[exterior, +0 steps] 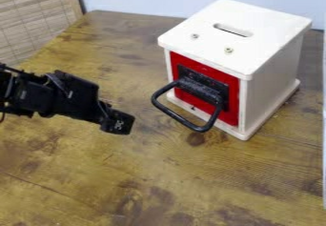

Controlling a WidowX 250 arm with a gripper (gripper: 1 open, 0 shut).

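A white box (pixel 269 77) with a slot and two small metal fittings on top stands at the right. Its front has a red panel (pixel 228 112) with a black plate and a black loop handle (pixel 182 118) jutting forward. My black gripper (pixel 110 117) reaches in from the left, short of the handle and apart from it, with nothing seen in it. Its fingers are seen side-on, so their spread is hard to make out.
The wooden table (pixel 152 182) is clear in front of the box and below the arm. A pale wall is behind, and a woven blind (pixel 32 15) hangs at the back left.
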